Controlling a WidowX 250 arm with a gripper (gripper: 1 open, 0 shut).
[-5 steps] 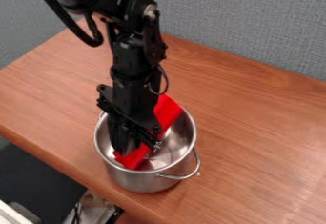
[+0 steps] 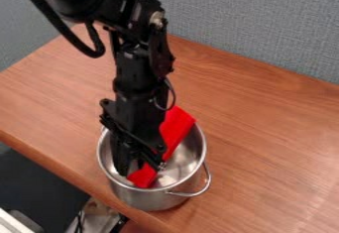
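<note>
A steel pot [image 2: 180,191] with side handles stands near the front edge of the wooden table. My black gripper [image 2: 138,156] reaches down into it from above, its lower end inside the rim. A red object [image 2: 177,125] leans in the pot behind and to the right of the gripper, and red also shows at the bottom by the fingers. The fingertips are dark and partly hidden, so I cannot tell whether anything is between them.
The wooden table [image 2: 272,148] is clear to the right and at the back left. A grey wall [image 2: 252,24] stands behind it. A dark area lies beyond the table's front left edge.
My gripper has shifted slightly inside the pot. The red object has moved slightly from where it was a second ago.
</note>
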